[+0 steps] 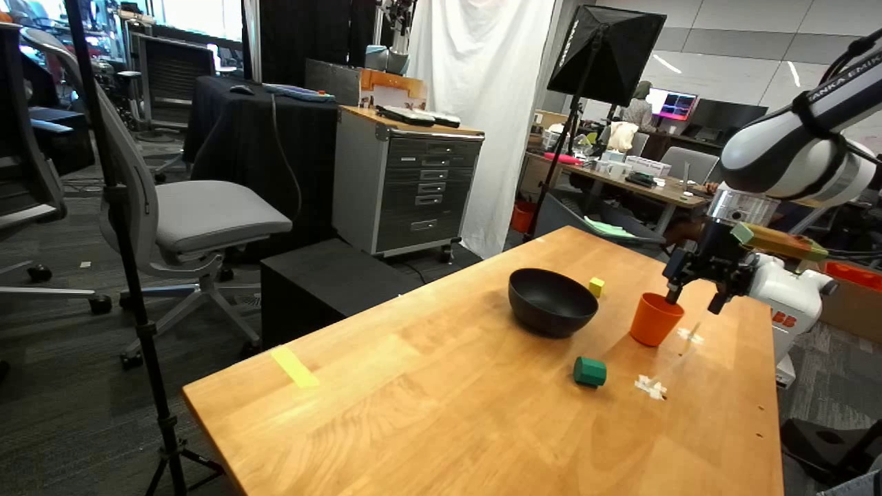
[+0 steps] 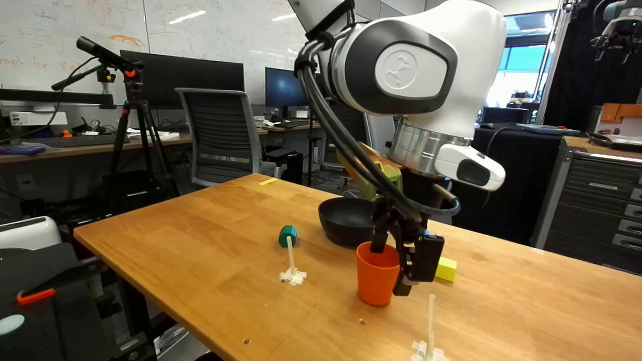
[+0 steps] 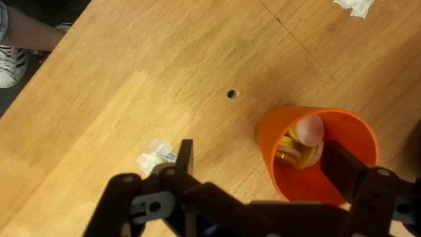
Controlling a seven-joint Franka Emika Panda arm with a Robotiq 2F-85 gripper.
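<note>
An orange cup stands upright on the wooden table; in the wrist view several yellow and pale pink discs lie inside it. My gripper is open and points down at the cup's rim. One of its fingers is at the cup's mouth, while the other is outside the cup, over bare table. The fingers hold nothing, with part of the cup's wall lying in the gap as seen from above. How deep the first finger reaches cannot be told.
A black bowl stands close to the cup, with a yellow block and a green block nearby. Pale upright sticks are fixed to the table with tape. Much of the table beyond the bowl is free.
</note>
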